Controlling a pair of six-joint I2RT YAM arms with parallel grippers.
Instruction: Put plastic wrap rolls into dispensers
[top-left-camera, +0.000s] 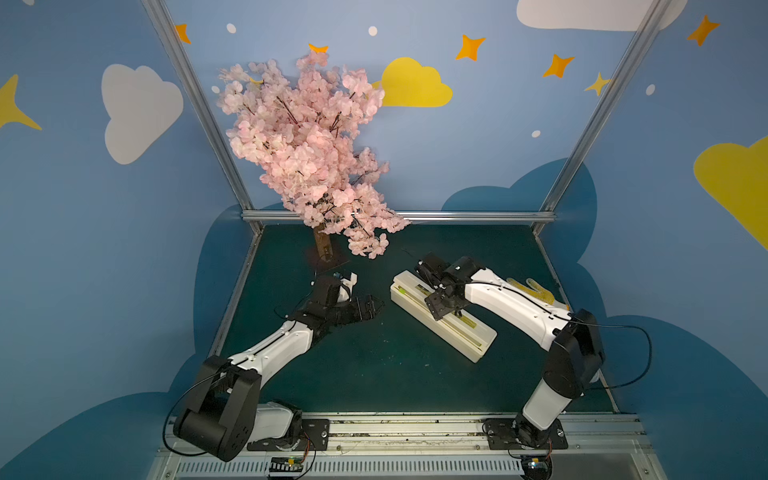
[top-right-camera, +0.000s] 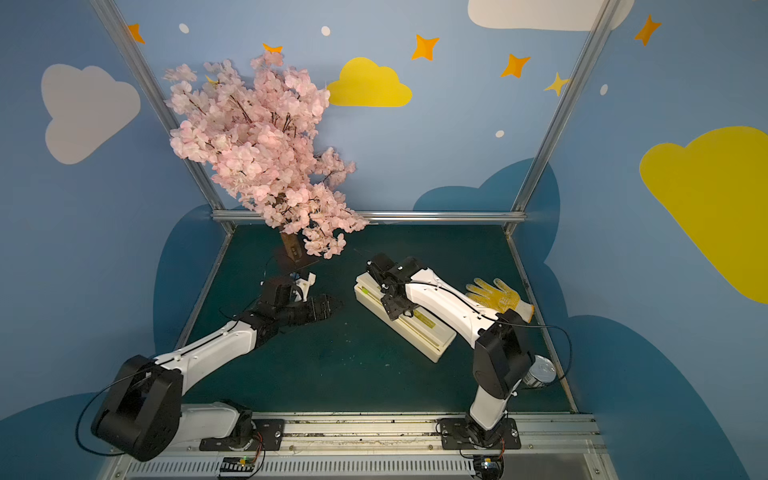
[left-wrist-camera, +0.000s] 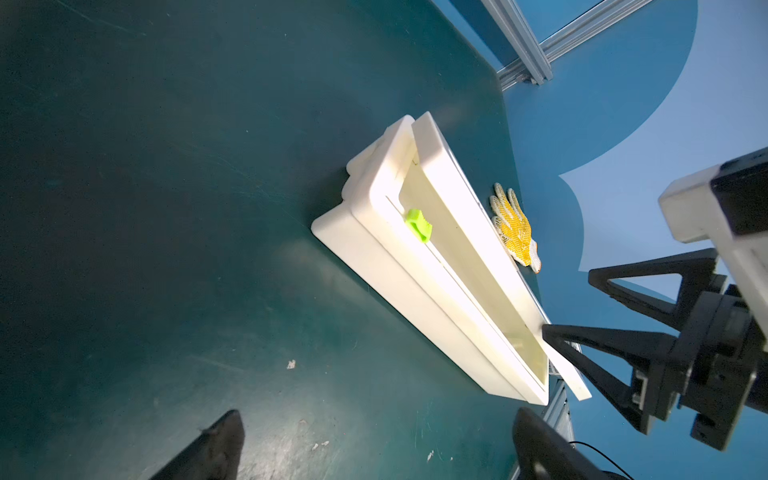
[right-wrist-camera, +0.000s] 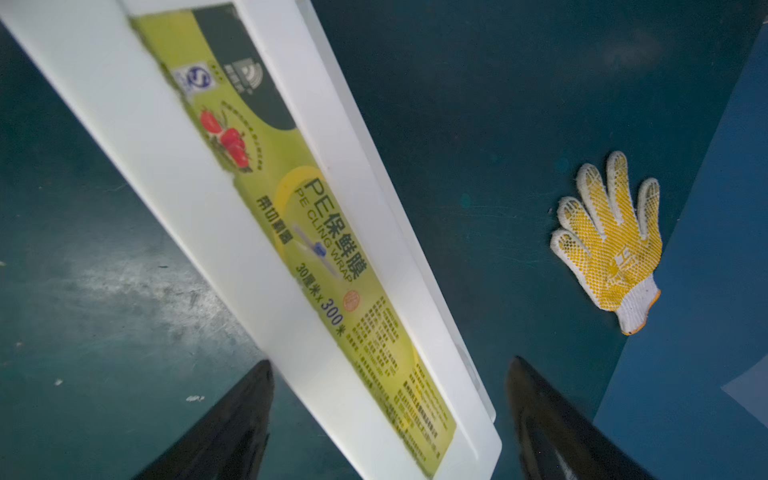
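The long white dispenser (top-left-camera: 468, 340) lies diagonally on the table; a yellow-green label (right-wrist-camera: 336, 264) marks its lid. In the left wrist view its trough (left-wrist-camera: 472, 264) shows a gap under the raised lid (left-wrist-camera: 480, 216), with a bright green slider (left-wrist-camera: 417, 225) on the front edge. My right gripper (top-left-camera: 442, 309) is over the lid, its fingers apart, one fingertip (left-wrist-camera: 552, 329) at the lid's edge; contact is unclear. My left gripper (top-left-camera: 374, 308) stands open and empty, left of the dispenser. I can make out no wrap roll for certain.
A yellow and white glove (right-wrist-camera: 612, 248) lies on the right of the table. A whitish round object (top-right-camera: 540, 372) sits partly behind the right arm. The blossom tree (top-left-camera: 320, 160) stands at the back left. The front middle of the table is clear.
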